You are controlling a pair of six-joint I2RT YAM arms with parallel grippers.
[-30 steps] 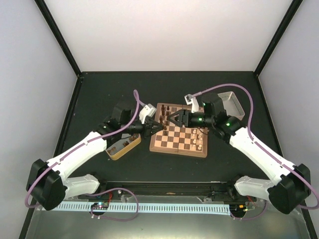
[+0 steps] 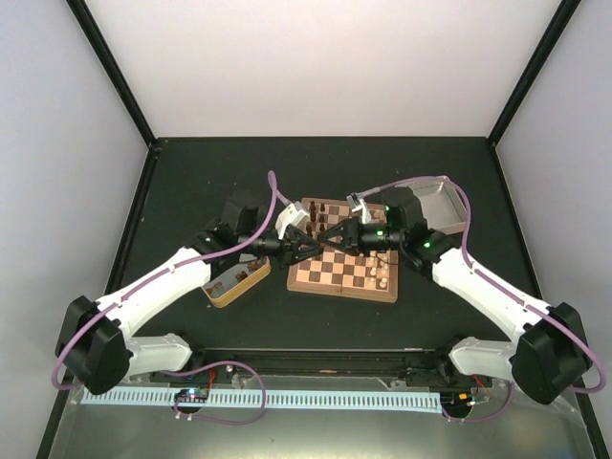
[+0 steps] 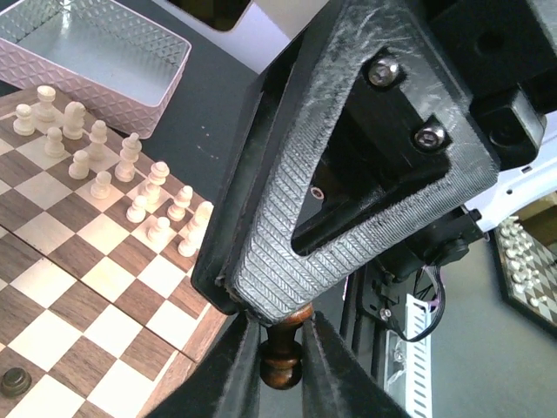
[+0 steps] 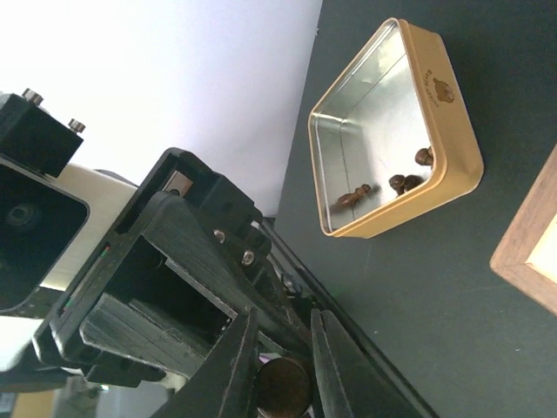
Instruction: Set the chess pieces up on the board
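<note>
Both grippers meet above the chessboard (image 2: 341, 285). My left gripper is shut on a dark wooden chess piece (image 3: 280, 370), held upright low in the left wrist view. My right gripper is around that same piece, whose round end (image 4: 283, 392) shows between its fingers; whether it grips is unclear. White pieces (image 3: 102, 184) stand on the board's far side in the left wrist view; dark pieces stand on the board in the top view, partly hidden by the arms.
A yellow tin (image 4: 457, 131) with several dark pieces lies left of the board. A pale empty-looking tray is at the back right. The dark table is clear in front of the board.
My right gripper has moved left and slightly down onto the piece held by my left gripper, which has shifted slightly right over the last second.
</note>
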